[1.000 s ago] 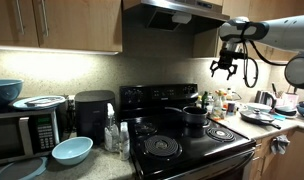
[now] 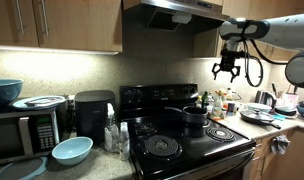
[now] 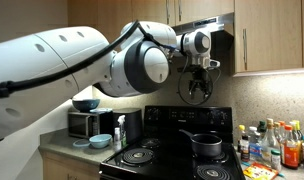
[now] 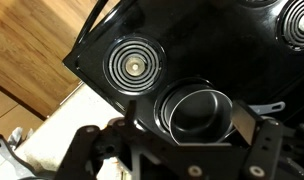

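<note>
High above the stove's right side hangs my gripper [image 2: 225,76], pointing down with its fingers spread apart. Exterior view 2 shows the gripper [image 3: 195,92] well clear of the cooktop, with nothing visible between its fingers. A dark pot [image 2: 195,117] stands on a rear right burner of the black stove [image 2: 182,154]. From the wrist camera, the open pot [image 4: 197,112] looks empty and lies below the widely parted fingers. Its handle [image 4: 268,107] points away to the right in that view.
Bottles [image 3: 274,142] crowd the counter right of the stove. A pan [image 2: 257,112] lies further right. Spray bottles [image 2: 111,132] and a light blue bowl [image 2: 72,151] stand to the left. The range hood [image 2: 179,17] overhangs the stove; its front burners are bare.
</note>
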